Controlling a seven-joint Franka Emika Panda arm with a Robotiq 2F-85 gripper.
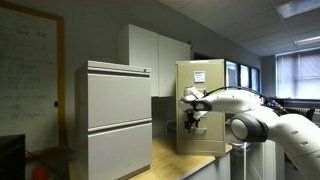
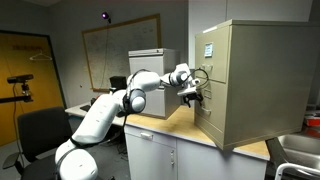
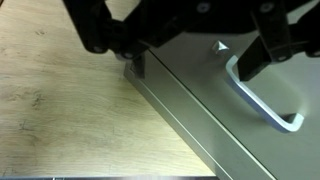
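Note:
A beige metal filing cabinet (image 2: 246, 84) stands on the wooden counter, its drawer fronts turned towards the arm. In the wrist view a silver bar handle (image 3: 258, 103) projects from its grey front, with a small square lock or stud (image 3: 220, 46) close by. My gripper is open, its dark fingers well apart. The right-hand finger (image 3: 255, 58) appears over or close to the handle's upper end; whether it touches cannot be told. From outside, the gripper (image 1: 188, 123) is seen low in front of the cabinet's drawers. Nothing shows between the fingers.
A white two-drawer cabinet (image 1: 112, 118) stands to the left on the same counter. Bare wooden counter (image 3: 85, 120) lies along the cabinet's base in the wrist view. A black chair (image 2: 55, 140) is at the left in exterior view 2.

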